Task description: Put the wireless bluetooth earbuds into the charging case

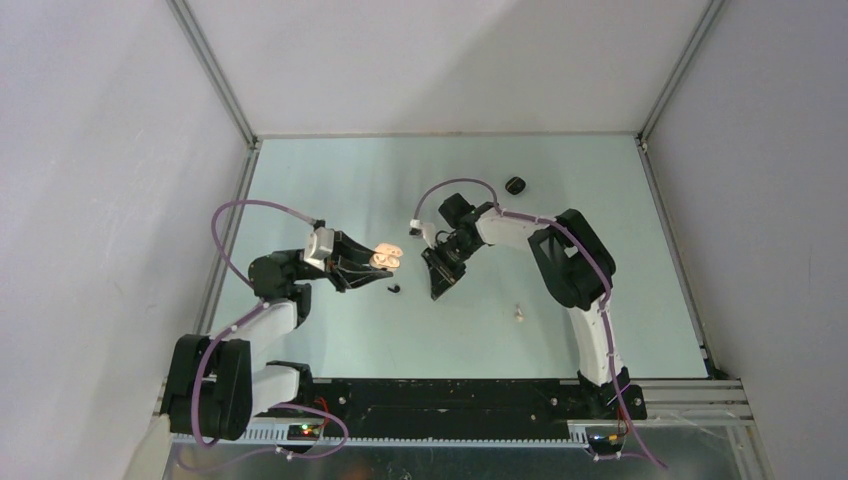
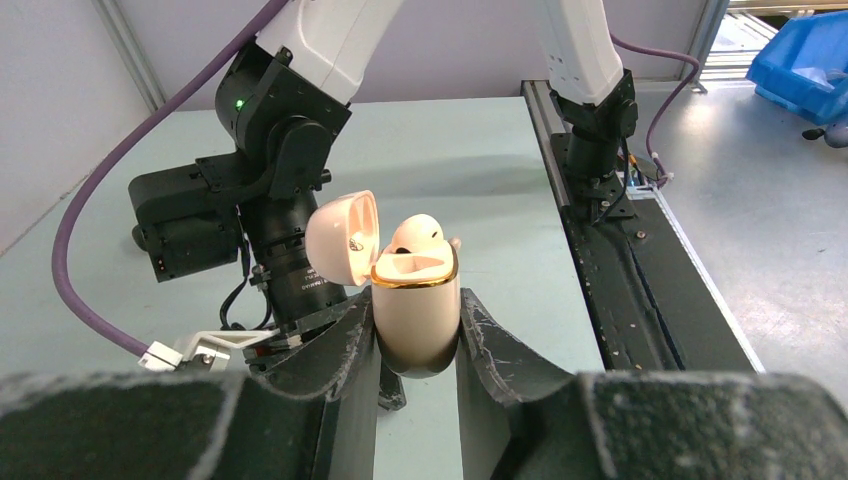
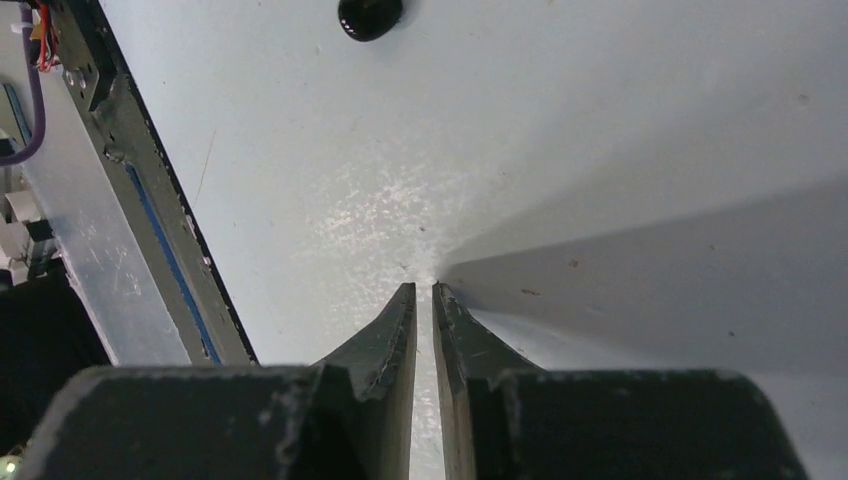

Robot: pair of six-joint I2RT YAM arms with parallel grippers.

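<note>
My left gripper (image 1: 376,264) is shut on the cream charging case (image 2: 415,325), which has a gold rim and is held off the table. Its lid (image 2: 343,238) stands open to the left. One rounded earbud (image 2: 417,232) sits in the case, beside a smooth hollow. In the right wrist view, my right gripper is shut to a narrow gap, and only table shows between its fingertips. A small pale earbud (image 1: 519,314) lies on the table to the right of that gripper in the top view, well apart from it.
A small black piece (image 1: 394,288) lies on the table between the two grippers, and a black rounded case (image 1: 515,186) sits at the back. Bare table (image 1: 470,350) stretches across the front. Blue bins (image 2: 805,60) stand off the table.
</note>
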